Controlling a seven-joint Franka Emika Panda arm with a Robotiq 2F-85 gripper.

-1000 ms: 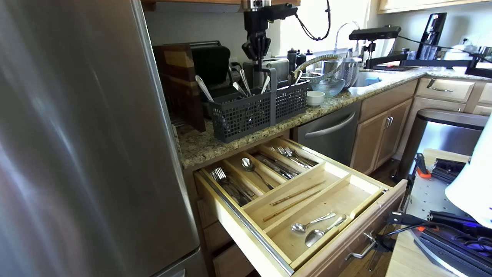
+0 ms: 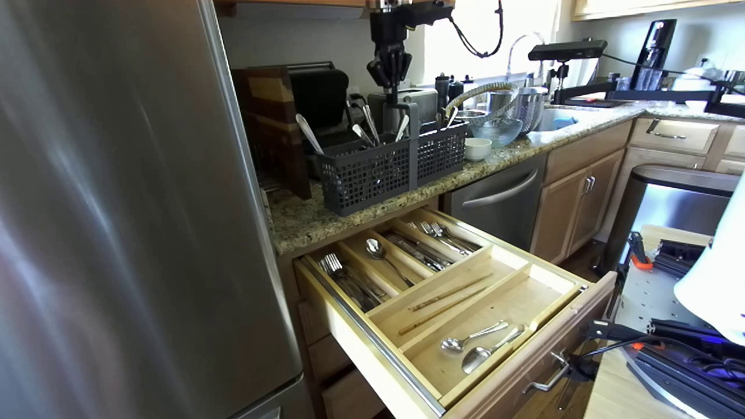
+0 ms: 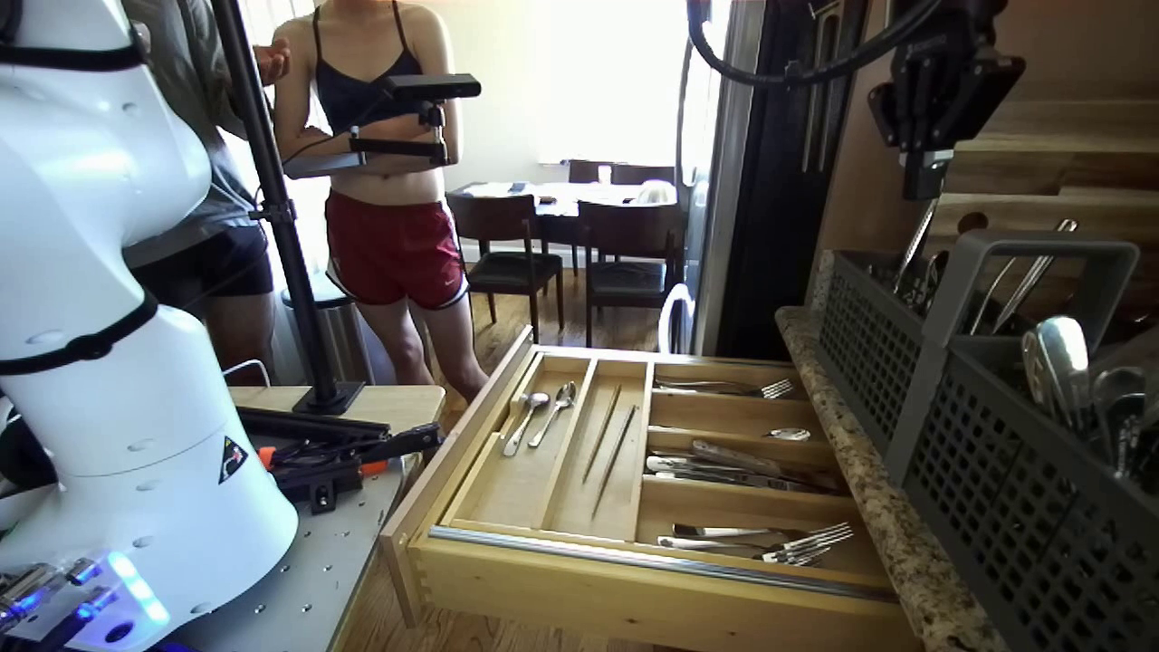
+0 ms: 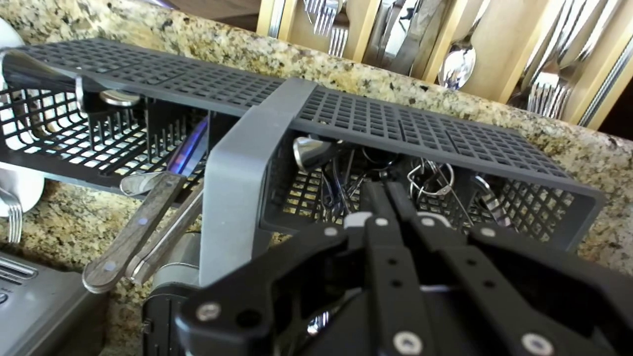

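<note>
A dark grey mesh cutlery basket (image 2: 366, 178) with a tall middle handle stands on the granite counter. My gripper (image 3: 926, 174) points down above it, its fingers close together. In exterior view 2 a thin silver utensil (image 3: 919, 230) stands in the basket's far end, beyond the fingertips; its lower end is hidden. The wrist view has the fingertips over one compartment, among spoons and a wire whisk (image 4: 431, 179). Below the counter, an open wooden drawer (image 2: 489, 300) holds forks, knives, spoons and two chopsticks (image 2: 447, 293) in separate compartments.
Beside the gripper rises the basket's handle (image 4: 237, 172). Wood-handled knives (image 4: 133, 237) lean out of the other compartment. A toaster (image 2: 422, 101) and cutting boards (image 2: 283, 129) stand behind, a white bowl (image 2: 478, 148) to the right. The drawer's front compartment has free room.
My gripper has risen very slightly over the basket. The drawer, its cutlery and the basket look unchanged.
</note>
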